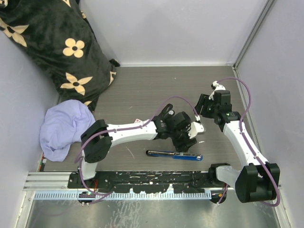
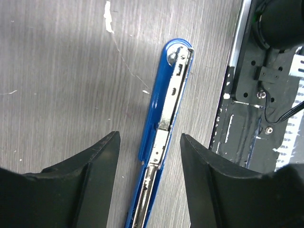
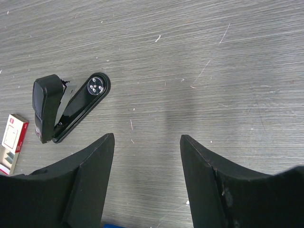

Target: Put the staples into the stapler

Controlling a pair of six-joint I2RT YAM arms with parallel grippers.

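The blue stapler (image 2: pixel 153 107) lies opened out on the table near its front edge, its long metal rail (image 2: pixel 168 99) exposed. A paler segment partway along that rail may be a staple strip; I cannot tell for sure. Above the stapler hangs my left gripper, its fingers spread apart and nothing held, with the stapler showing beyond the gap. At the right side of the table, my right gripper stands open over bare surface. A small red and white box (image 3: pixel 13 135), probably for staples, rests at the left in the right wrist view.
Beside the box stands a black stapler (image 3: pixel 78 107), partly hidden under my left arm in the top view. A lilac cloth (image 1: pixel 66 128) and a dark flowered cushion (image 1: pixel 57 42) fill the left side. The table's back is free.
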